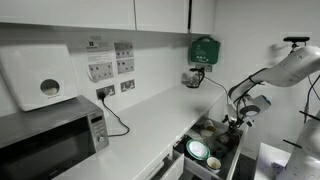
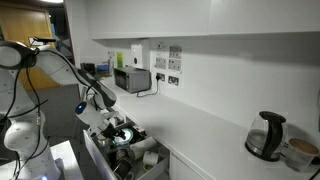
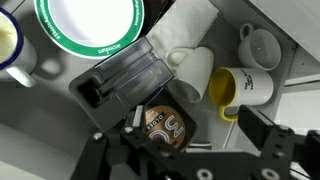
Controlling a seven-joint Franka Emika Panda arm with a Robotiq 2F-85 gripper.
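In the wrist view my gripper is open, its black fingers (image 3: 92,155) wide apart and nothing held between them. Below lies a grey drawer with a round brown-and-black lid (image 3: 165,124) nearly under the gap. Just beyond it are a white mug on its side (image 3: 192,73), a white mug with a yellow inside (image 3: 242,87) and a third white mug (image 3: 261,48). A black rectangular container (image 3: 120,78) lies further left. In exterior view 1 the arm (image 1: 243,98) reaches over the drawer's far end; the fingertips are too small to judge there.
A green-rimmed white plate (image 3: 92,22), a white cloth (image 3: 184,22) and another mug (image 3: 10,45) fill the upper left of the wrist view. The drawer wall (image 3: 300,112) stands close on the right. The counter (image 2: 210,120) behind is mostly clear.
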